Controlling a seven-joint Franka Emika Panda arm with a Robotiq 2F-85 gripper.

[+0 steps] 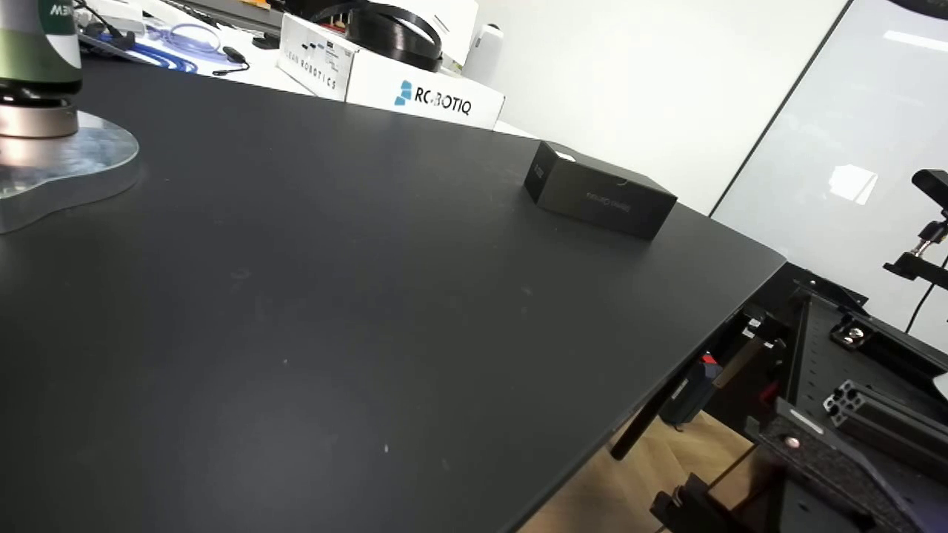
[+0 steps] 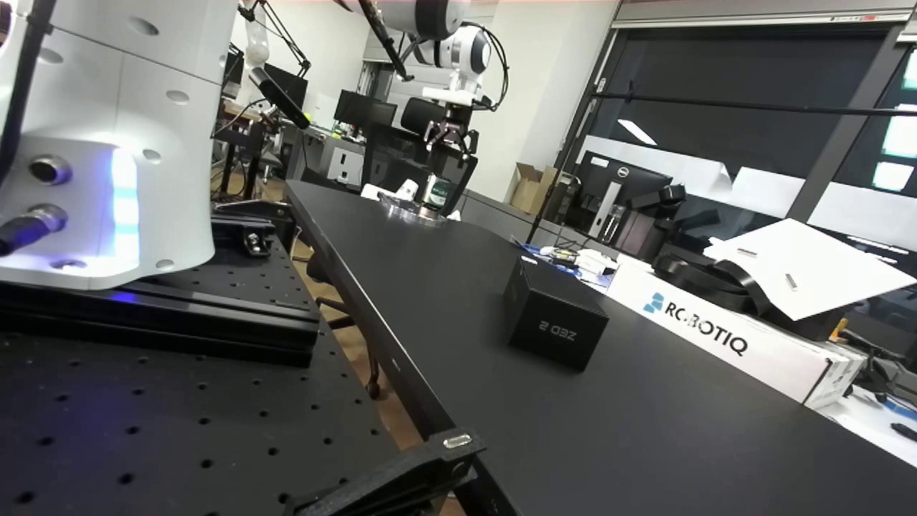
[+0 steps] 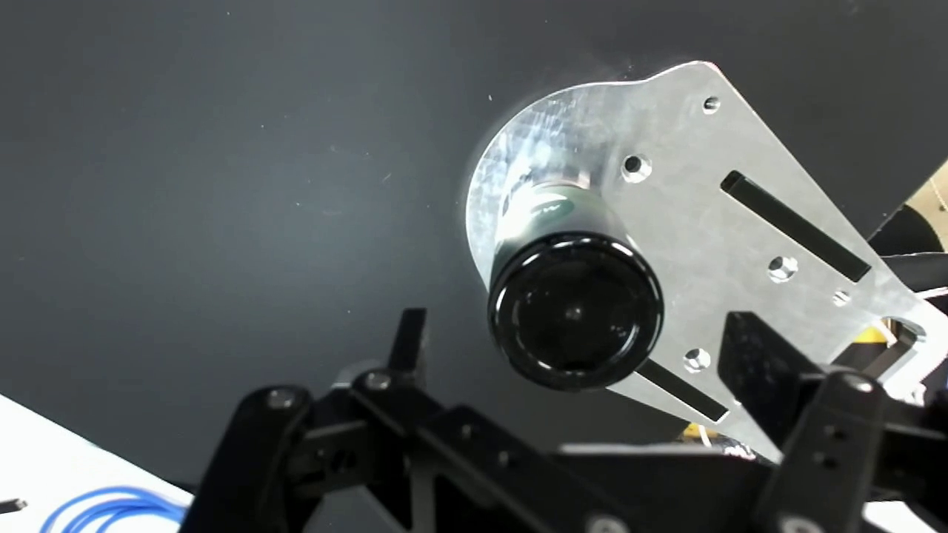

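Note:
A green bottle with a round black end uppermost stands on a silver metal plate, as the wrist view shows from above. The same bottle is cut off by the left edge in exterior view 1, its lower end on a metal ring. My gripper is open, one finger on either side of the bottle in the picture, and both look clear of it. In exterior view 2 the gripper hangs small and far off above the bottle, at the table's far end.
A black box marked ZED 2 lies on the dark table. A white Robotiq box stands beyond the table's edge, near blue cables. The table between plate and black box is bare.

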